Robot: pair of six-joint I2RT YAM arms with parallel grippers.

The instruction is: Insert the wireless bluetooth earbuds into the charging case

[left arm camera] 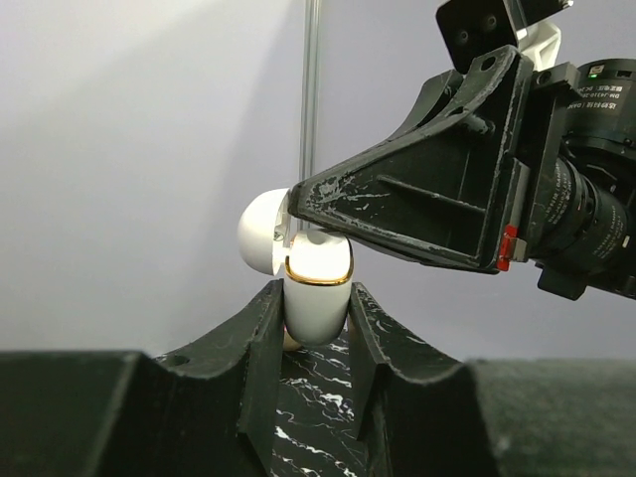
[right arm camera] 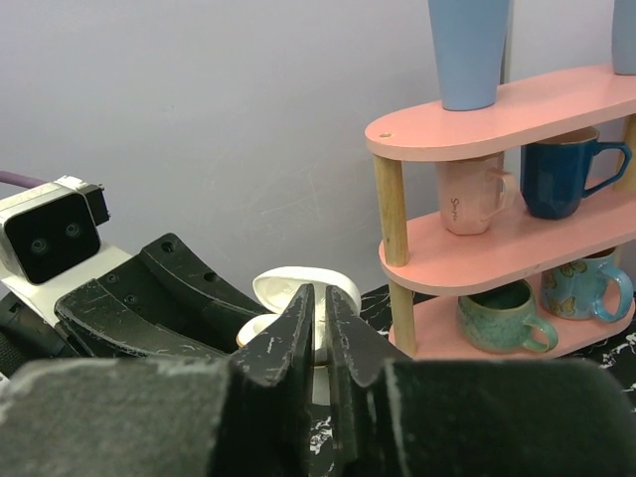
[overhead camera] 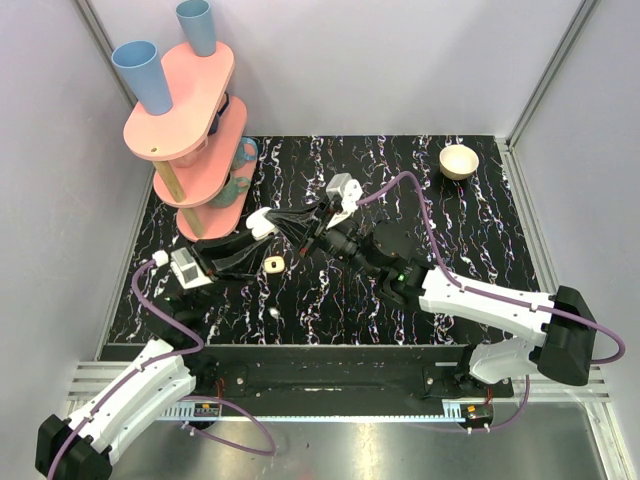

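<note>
The white charging case (left arm camera: 316,303), lid (left arm camera: 260,229) raised, is held upright in my left gripper, which is shut on its lower body. My right gripper (overhead camera: 279,222) is at the top of the case, its fingertips over the opening beside the lid; in the right wrist view they stand close together, and whether anything is between them is hidden. A small white piece (overhead camera: 274,311), likely an earbud, lies on the dark marble table below, near a small pale square object (overhead camera: 274,264).
A pink three-tier shelf (overhead camera: 165,130) with blue cups and mugs stands at the back left. A cream bowl (overhead camera: 458,160) sits at the back right. The marble table is otherwise largely clear, beneath and right of the arms.
</note>
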